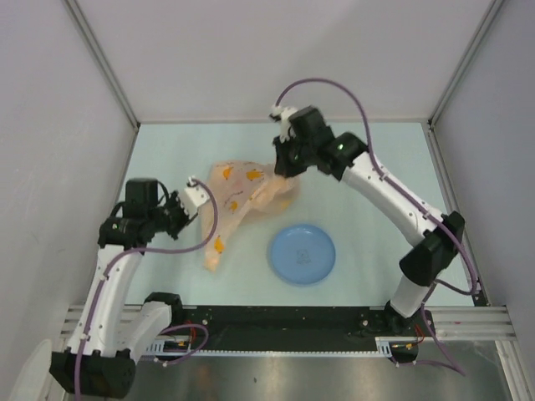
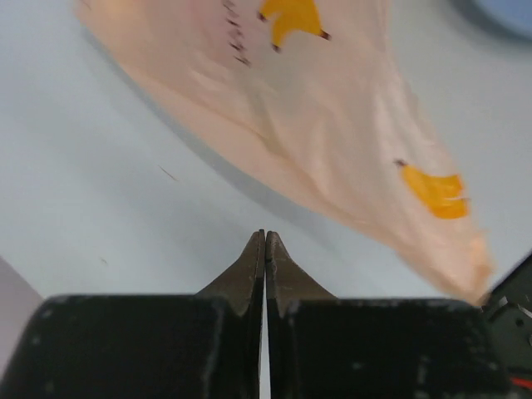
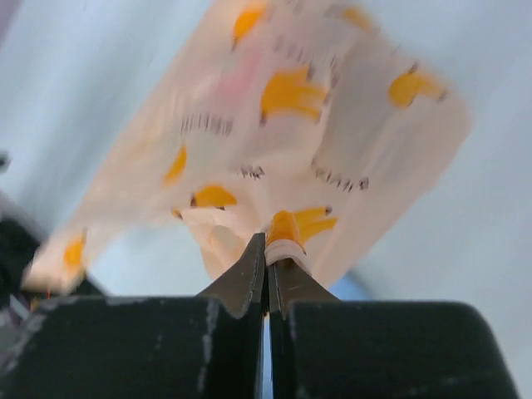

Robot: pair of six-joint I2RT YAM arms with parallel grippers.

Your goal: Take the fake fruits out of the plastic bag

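Note:
The peach plastic bag (image 1: 242, 188), printed with yellow bananas, lies on the table left of centre, one long handle strip trailing toward the front. In the right wrist view a fold of the bag (image 3: 287, 249) is pinched at the tips of my right gripper, which is shut on it. My left gripper is shut with nothing between its fingers; in its own view the bag strip (image 2: 424, 216) lies beyond and to the right of the tips. No fruit can be made out through the bag.
A blue plate (image 1: 303, 254) rests right of the bag's trailing strip. Bare table (image 1: 393, 217) is on the right side. The dark front rail (image 1: 276, 317) and the side walls bound the workspace.

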